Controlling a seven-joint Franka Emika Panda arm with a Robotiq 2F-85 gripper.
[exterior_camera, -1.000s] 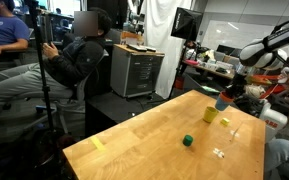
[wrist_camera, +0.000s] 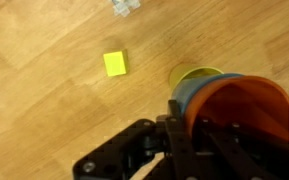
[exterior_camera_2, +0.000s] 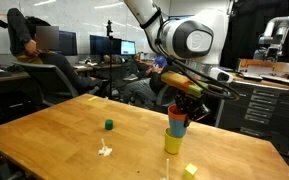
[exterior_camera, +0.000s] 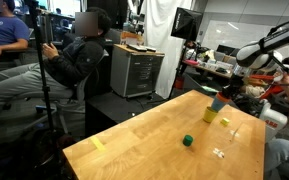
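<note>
An orange-red cup nested in a blue cup is pinched at its wall by my gripper, which is shut on it. In exterior view 2 the blue cup (exterior_camera_2: 177,126) hangs upright at the yellow cup (exterior_camera_2: 173,145), its lower end overlapping the yellow rim. Whether it has entered the yellow cup cannot be told. From the wrist, only part of the yellow cup (wrist_camera: 188,72) shows behind the held one. My gripper (exterior_camera_2: 191,112) is at the right side of the held cup in exterior view 2.
On the wooden table (exterior_camera_2: 69,130) a yellow block (exterior_camera_2: 190,171) lies near the cups. A green object (exterior_camera_2: 109,125) and a small whitish piece (exterior_camera_2: 105,150) are farther off. Much of the table on the left in exterior view 2 is clear.
In exterior view 1 the held cup has shifted slightly left, to just over the yellow cup. The yellow cup and the other table items look unmoved.
</note>
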